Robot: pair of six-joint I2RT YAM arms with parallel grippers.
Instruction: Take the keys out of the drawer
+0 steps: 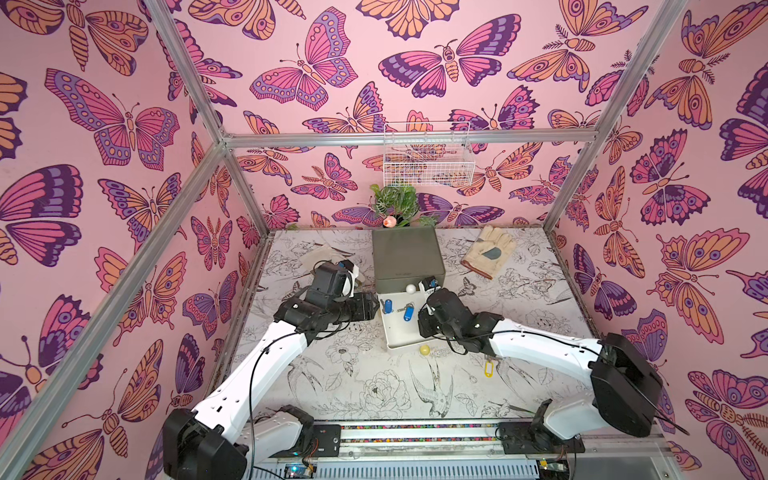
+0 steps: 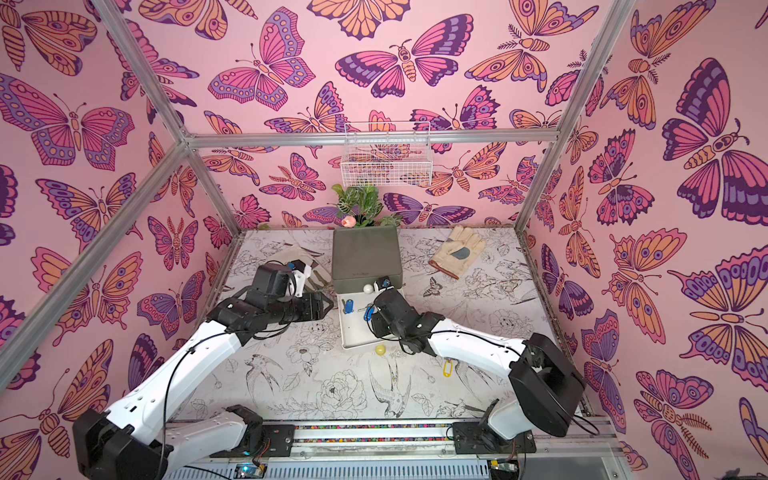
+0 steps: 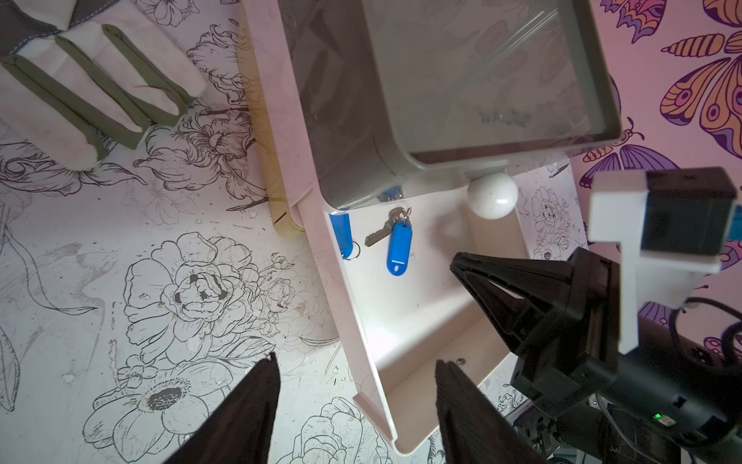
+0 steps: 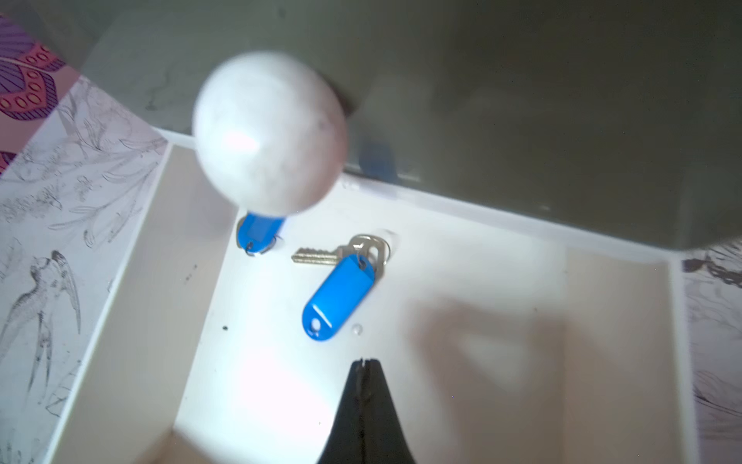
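An open white drawer (image 1: pixel 412 336) juts from a grey-green box (image 1: pixel 406 256). Inside lie a key (image 4: pixel 317 255) with a blue tag (image 4: pixel 338 296) and another blue tag (image 4: pixel 259 230), partly hidden by a white ball (image 3: pixel 492 195) in the right wrist view. My left gripper is over the drawer's left side, fingers apart, nothing between them. My right gripper, its tips together with nothing showing between them, is at the drawer's right side, pointed toward the tags.
Gloves lie at back left (image 3: pixel 92 85) and back right (image 1: pixel 488 252). A yellow ball (image 1: pixel 424 349) and yellow loop (image 1: pixel 488 368) lie in front. Plant (image 1: pixel 400 204) stands behind the box; table with gloves, a yellow ball and a yellow loop on it surrounds it.
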